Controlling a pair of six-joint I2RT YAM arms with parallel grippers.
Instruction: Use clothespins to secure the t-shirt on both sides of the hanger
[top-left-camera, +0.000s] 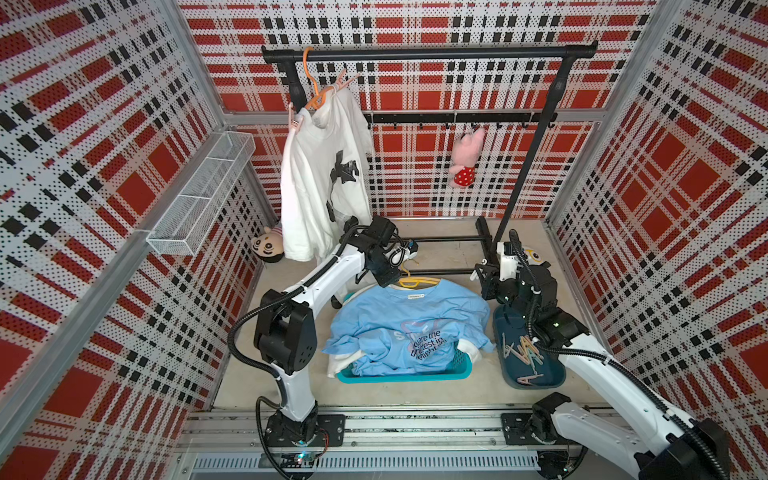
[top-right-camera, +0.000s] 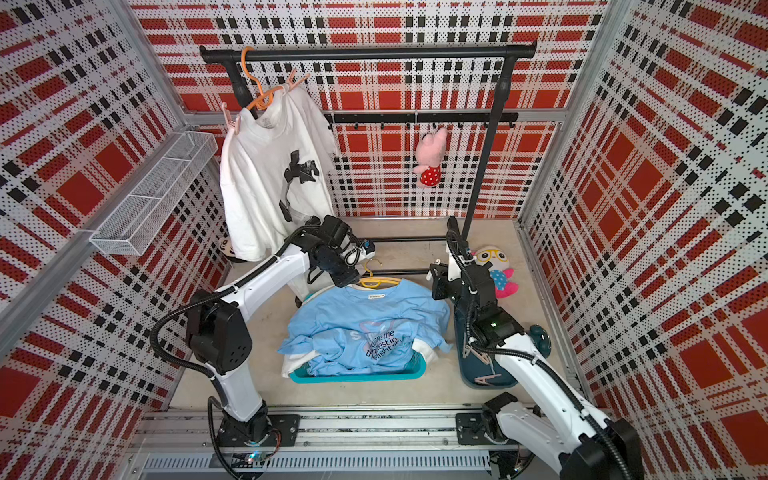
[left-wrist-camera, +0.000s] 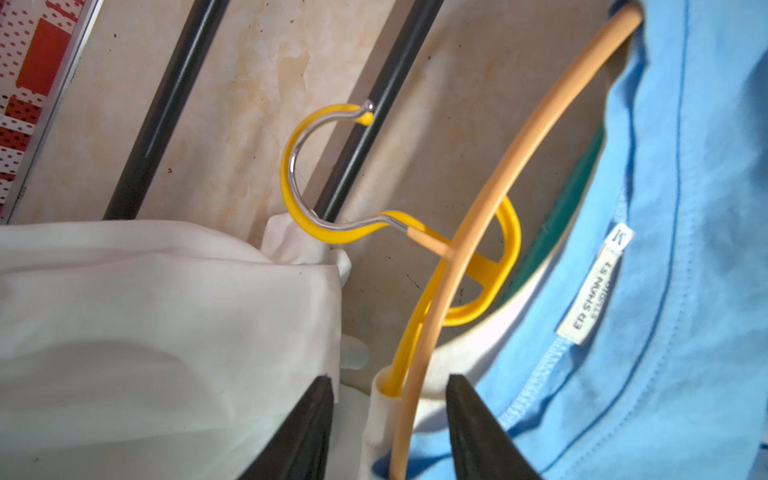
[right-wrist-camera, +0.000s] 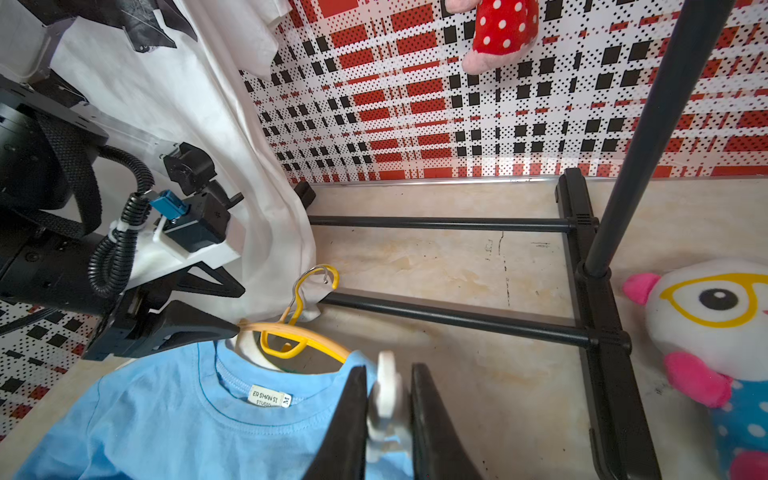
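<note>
A blue T-shirt (top-left-camera: 408, 328) lies spread over a teal tray (top-left-camera: 406, 377), its collar around a wooden-coloured hanger (left-wrist-camera: 496, 192), with a yellow hanger (left-wrist-camera: 300, 204) beside it. My left gripper hovers over the hanger's left arm near the collar, fingers apart on either side of it. My right gripper is shut on a pale clothespin (right-wrist-camera: 386, 384), held above the shirt's right shoulder. A white shirt (top-left-camera: 316, 184) hangs from an orange hanger (top-left-camera: 309, 64) with pink clothespins.
A dark blue tray (top-left-camera: 508, 372) of clothespins sits at the right. The rack (top-left-camera: 432, 53) stands behind, with a pink plush (top-left-camera: 466, 160) hanging from the hook rail on the back wall. An owl plush (right-wrist-camera: 704, 312) lies at the right back; a wire basket (top-left-camera: 192, 208) is on the left wall.
</note>
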